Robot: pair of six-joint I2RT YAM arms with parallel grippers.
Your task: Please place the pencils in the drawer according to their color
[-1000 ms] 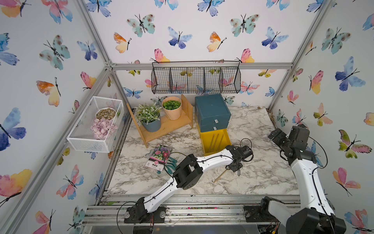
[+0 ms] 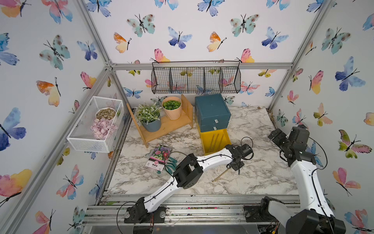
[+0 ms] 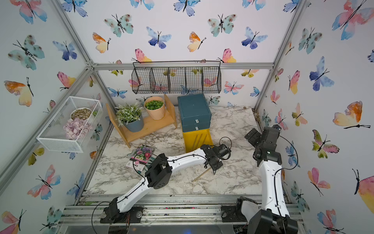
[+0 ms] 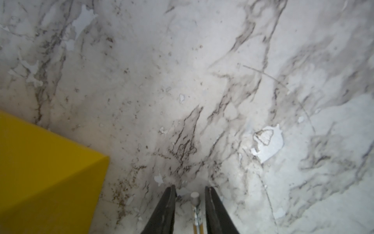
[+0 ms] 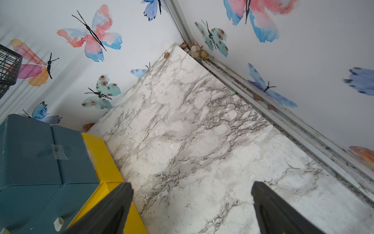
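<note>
A yellow pencil (image 2: pixel 220 176) lies on the table in front of the open yellow drawer (image 2: pixel 206 142), which holds several pencils and sits at the bottom of a blue drawer unit (image 2: pixel 212 111). My left gripper is low over the pencil's end (image 4: pixel 196 210), its two fingers standing apart on either side of it; I cannot tell that they touch it. In the top left view the left wrist hides that end. My right gripper hangs open at the table's right side, nothing between its fingers.
A wooden shelf (image 2: pixel 163 130) with two potted plants stands back left, a seed packet (image 2: pixel 157 158) and gloves lie front left. A wire basket (image 2: pixel 194 80) hangs on the back wall. The table right of the drawers is clear.
My left wrist has shifted slightly over the pencil's end. The right arm and the drawers have not moved.
</note>
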